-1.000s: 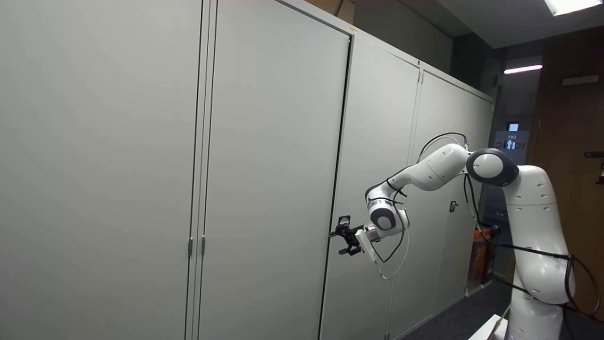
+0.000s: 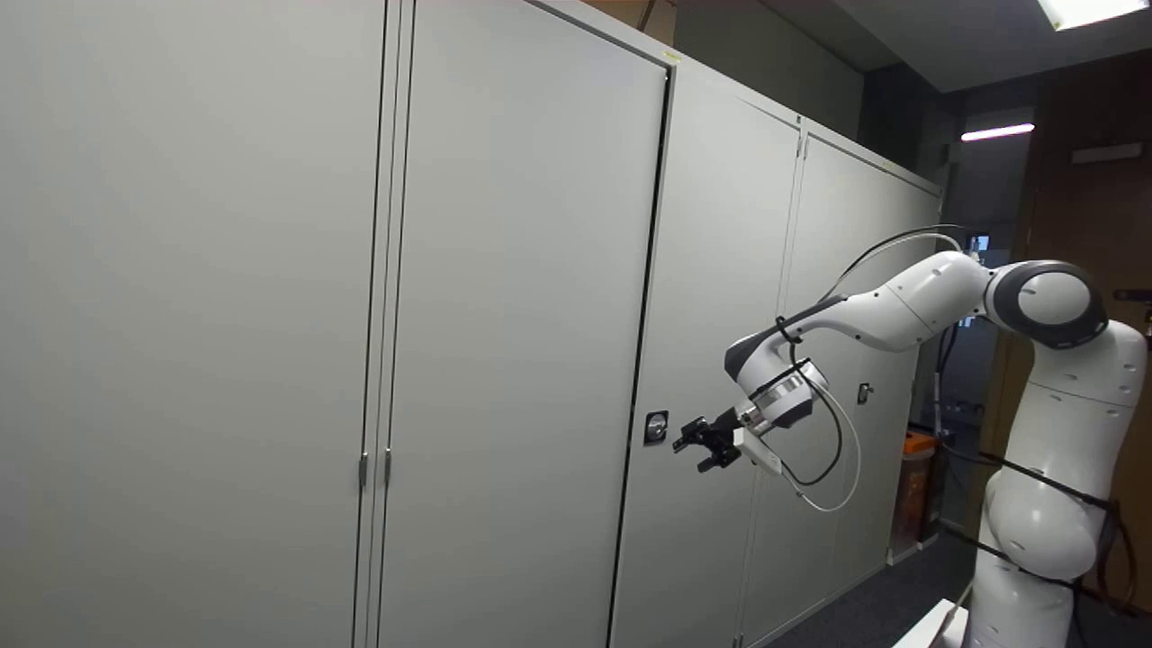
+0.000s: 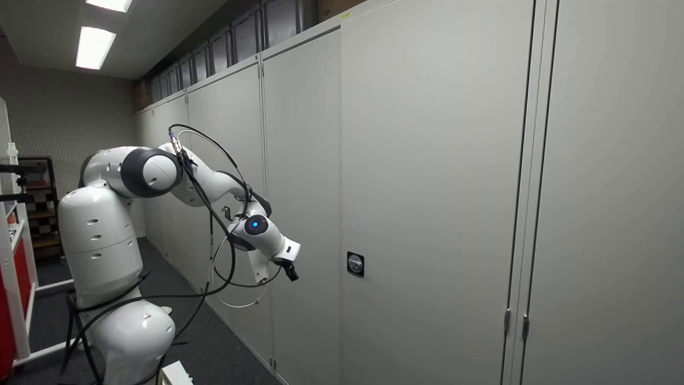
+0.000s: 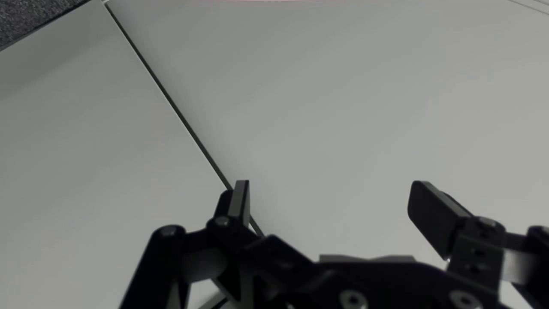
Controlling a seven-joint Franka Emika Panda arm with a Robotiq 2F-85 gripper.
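A tall grey cabinet door (image 2: 707, 270) carries a round silver handle in a black square plate (image 2: 655, 427). In the second exterior view the same handle (image 3: 355, 263) lies flat in its door. My gripper (image 2: 691, 459) hangs to the right of the handle, apart from it, its fingers spread. The wrist view has both black fingers wide apart and nothing between my gripper; behind them is plain grey cabinet surface (image 4: 334, 128) crossed by a dark door seam (image 4: 180, 116). No handle shows in that view.
Neighbouring cabinet doors (image 2: 529, 270) stand shut in a long row. A second handle (image 2: 864, 393) sits on a door behind my arm. Loose cables (image 3: 224, 282) loop from the arm. Dark carpet (image 3: 218, 340) runs along the cabinet's foot.
My arm has drawn back to the right, away from the cabinet handle. The doors look the same.
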